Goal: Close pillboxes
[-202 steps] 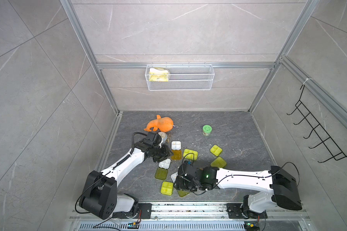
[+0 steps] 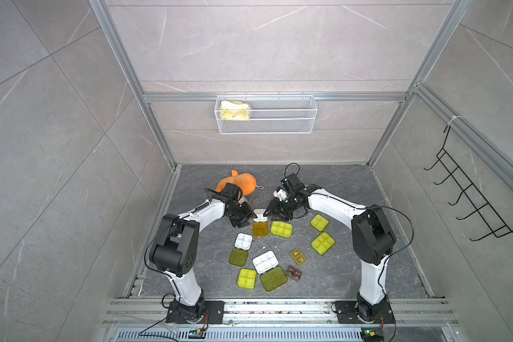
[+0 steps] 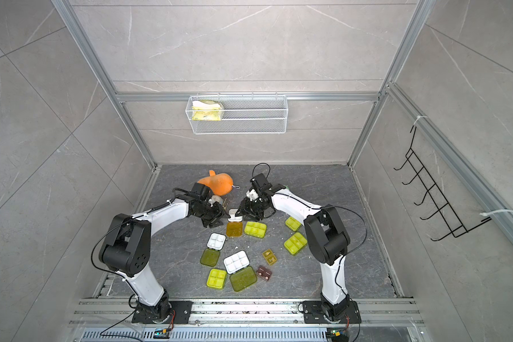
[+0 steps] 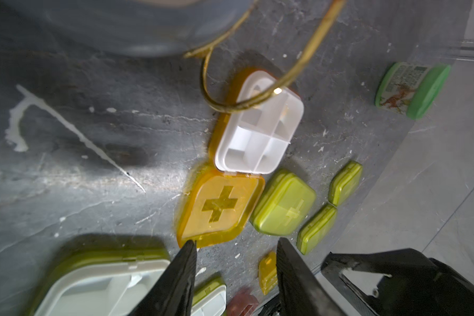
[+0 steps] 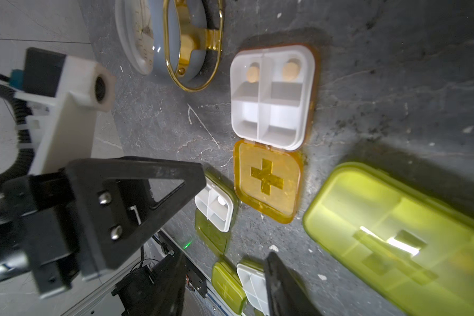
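Note:
An open amber pillbox lies mid-table, its white tray (image 4: 257, 136) holding pills and its amber lid (image 5: 267, 181) flat beside it. My left gripper hovers just left of it, fingers apart with nothing between. My right gripper is above and right of it, also empty with fingers apart. Other open pillboxes with white trays (image 2: 243, 240) (image 2: 265, 261) lie toward the front; closed yellow-green ones (image 2: 281, 229) (image 2: 323, 242) lie to the right.
A grey clock with brass frame (image 5: 173, 42) stands behind the amber pillbox, near an orange plush toy (image 2: 239, 182). A green tub (image 4: 405, 89) stands behind my right gripper. Small amber and brown boxes (image 2: 294, 273) lie front right.
My right arm has swung from the front of the table up to the amber pillbox. My left arm has shifted slightly back and rightward.

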